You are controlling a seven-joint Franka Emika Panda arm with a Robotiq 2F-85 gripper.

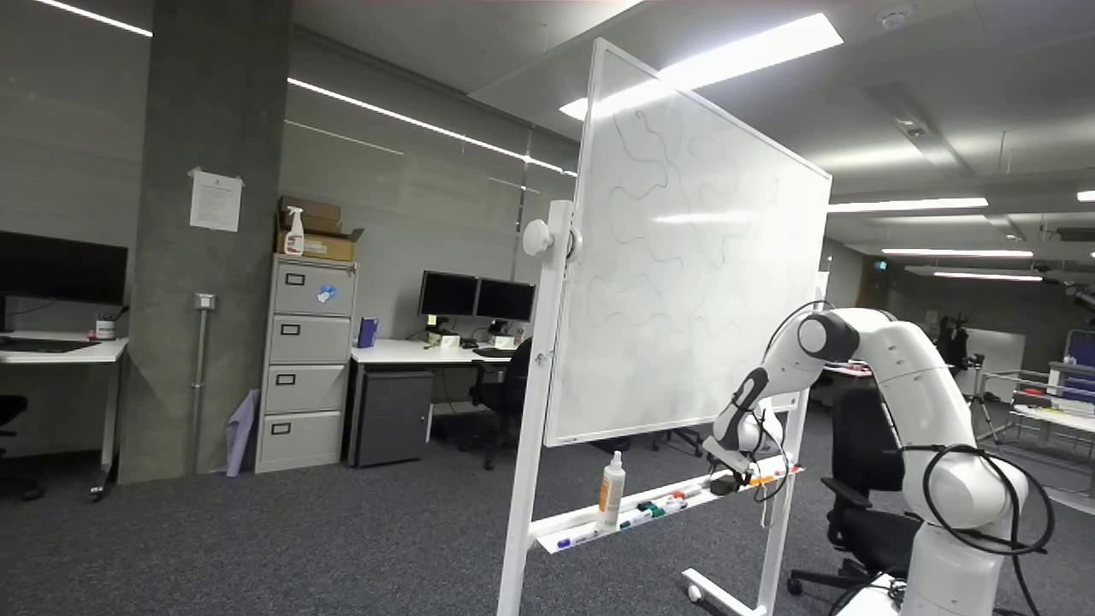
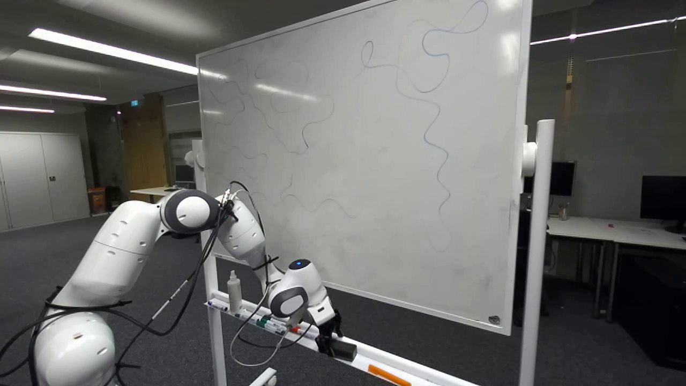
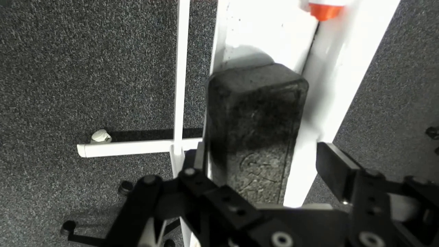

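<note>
A dark, block-shaped eraser (image 3: 257, 119) lies on the white tray (image 2: 411, 367) under the whiteboard (image 2: 386, 161). In the wrist view its far end sticks out beyond my gripper. The fingers stand on either side of the eraser; the left one is close against its side, while a clear gap shows between the eraser and the right finger. The fingers are partly open. Wavy faint pen lines cover the board. Exterior view 2 shows the gripper (image 2: 330, 335) low over the tray, with the eraser's end showing beside it.
On one side of the eraser are several markers (image 1: 657, 508) and an upright spray bottle (image 1: 612, 491). An orange object (image 2: 389, 375) lies on the tray on the other side. The board's lower edge is above the wrist, and a cable loop (image 2: 235, 354) hangs beside it.
</note>
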